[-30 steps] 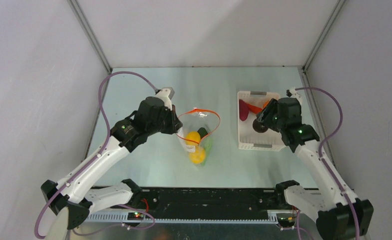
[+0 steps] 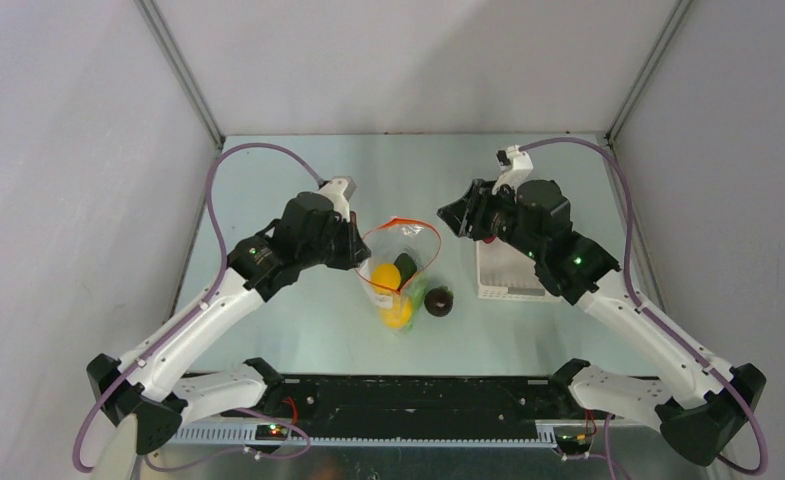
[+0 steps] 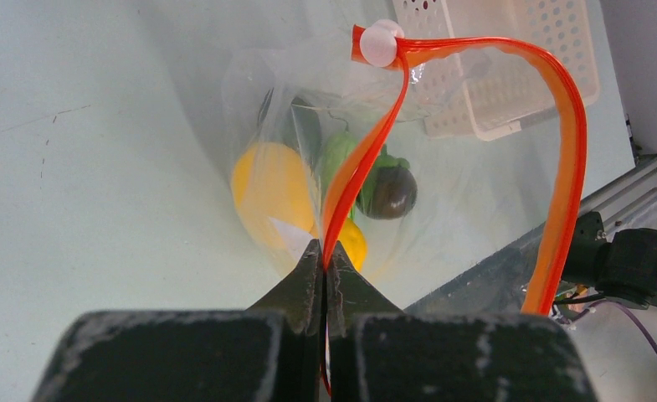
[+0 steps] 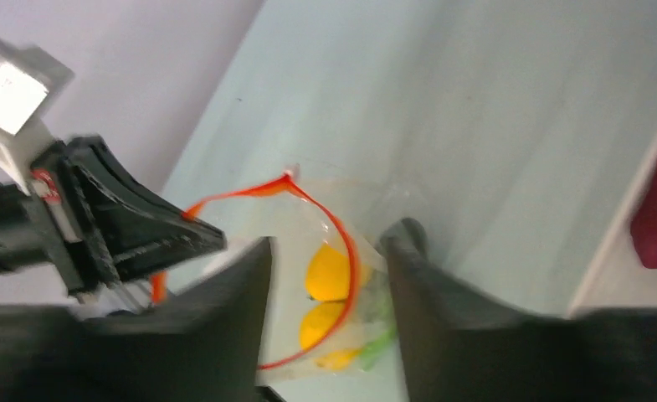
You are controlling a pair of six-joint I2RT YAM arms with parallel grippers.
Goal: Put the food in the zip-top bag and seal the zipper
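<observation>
The clear zip top bag [image 2: 398, 260] with orange rim holds yellow food [image 3: 270, 193] and dark and green items. My left gripper is shut at the bag's rim, with the bag's edge between its fingertips. A dark eggplant [image 2: 438, 303] shows right of the bag, beside it in the top view; whether it rests on the table cannot be told. My right gripper [image 2: 448, 215] is above and right of the bag, fingers apart with nothing seen between them; its wrist view is blurred.
The white basket [image 2: 508, 275] stands at the right, partly under the right arm, with a red item [image 4: 655, 209] in it. The back and left of the table are clear. Walls border the back and sides.
The right gripper has moved left from over the basket. The eggplant has left the basket and moved left and towards the front, beside the bag. The left arm has barely moved.
</observation>
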